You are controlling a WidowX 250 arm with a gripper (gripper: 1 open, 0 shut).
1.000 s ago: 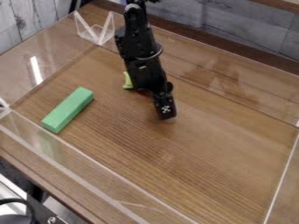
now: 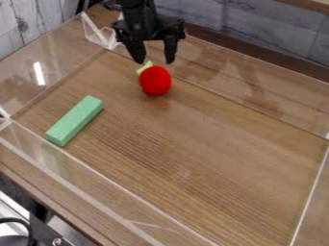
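A red round object [image 2: 156, 81] lies on the wooden table near the upper middle, with a small pale yellow-green item [image 2: 144, 67] just behind it. The black gripper [image 2: 150, 43] is behind both, near the top edge. It is open. A green bar-shaped block [image 2: 75, 121] lies at the left.
The wooden table [image 2: 213, 163] is clear across the middle, right and front. Dark cables and a pale wall edge are at the far left and top.
The gripper has moved back toward the top of the view, away from the red object, which is now uncovered. The green block has not moved.
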